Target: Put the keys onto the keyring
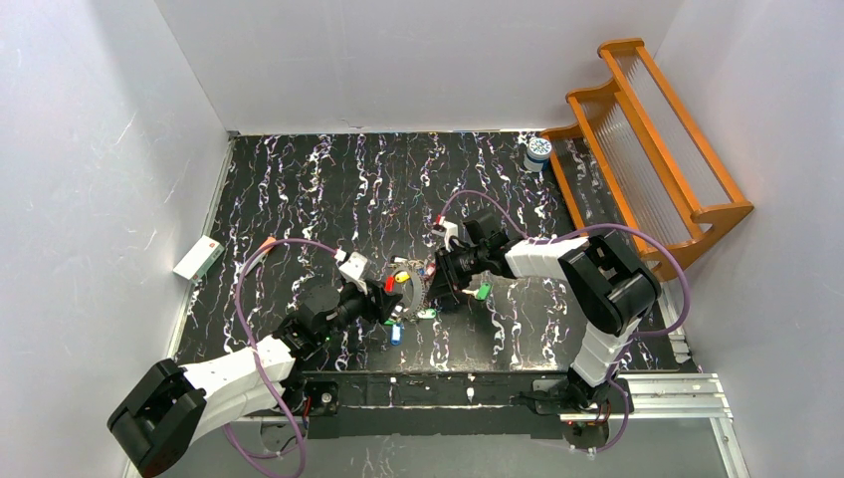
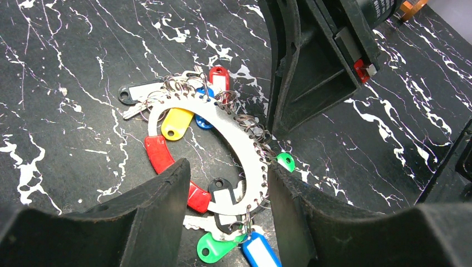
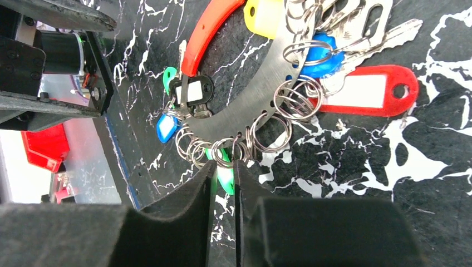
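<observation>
The keyring, a toothed metal loop (image 2: 236, 133) with a red handle section (image 2: 159, 154), carries several small rings and keys with coloured tags. Among these are a yellow tag (image 2: 177, 123), a red tag (image 3: 364, 90) and a blue tag (image 2: 260, 250). My left gripper stands open over the loop's near side, nothing between its fingers. At the toothed edge, my right gripper is narrowly open with its tips close to small rings (image 3: 225, 153). A green tag (image 3: 225, 175) shows through that gap; whether a ring sits between the tips is unclear.
Another green tag (image 1: 483, 291) lies right of the right gripper. A white box (image 1: 199, 258) is at the left wall, a white tub (image 1: 537, 153) at the back right, beside a wooden rack (image 1: 657, 149). The back of the table is clear except for the white tub and wooden rack at the right.
</observation>
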